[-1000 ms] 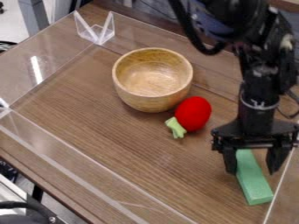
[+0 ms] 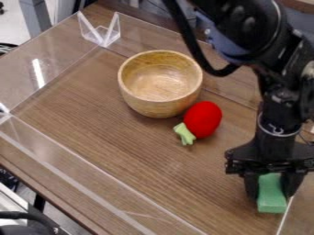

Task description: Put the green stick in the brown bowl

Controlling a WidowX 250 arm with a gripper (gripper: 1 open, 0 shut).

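The green stick (image 2: 270, 201) lies on the wooden table at the lower right, its near end showing and its far end hidden under my gripper (image 2: 271, 188). My black gripper reaches down over it from the right, one finger on each side of the stick. Whether the fingers press on it or stand slightly apart cannot be made out. Farther back and left, the brown bowl (image 2: 139, 96) stands upright and looks empty.
A red object with a pale green end (image 2: 201, 120) lies just right of the bowl, between it and my arm. A clear plastic holder (image 2: 101, 30) stands at the back left. The table's left and middle front are bare.
My gripper has come down over the stick from above, and its fingers now sit lower, covering more of it. The stick has turned a little; the bowl and red object have stayed put.
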